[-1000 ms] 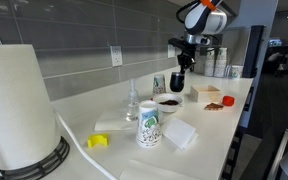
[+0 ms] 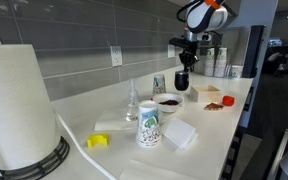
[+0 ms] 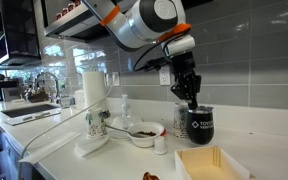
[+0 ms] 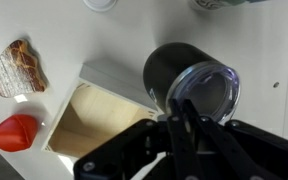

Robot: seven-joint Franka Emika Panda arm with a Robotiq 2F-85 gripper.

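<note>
A black cup with white lettering hangs upright from my gripper, whose fingers are shut on its rim. In the wrist view the cup's dark side and shiny round rim show just beyond the fingertips; its inside is partly hidden by the gripper. An open wooden box lies beside the cup. From these views I cannot tell whether the cup's base clears the counter.
A white bowl with dark contents stands near the cup. Close to the box are a red object and a brown patterned piece. A patterned canister and a yellow object are farther off.
The gripper and cup have shifted a little to the right in exterior view 1, towards the wooden box. Other objects have stayed where they were.
</note>
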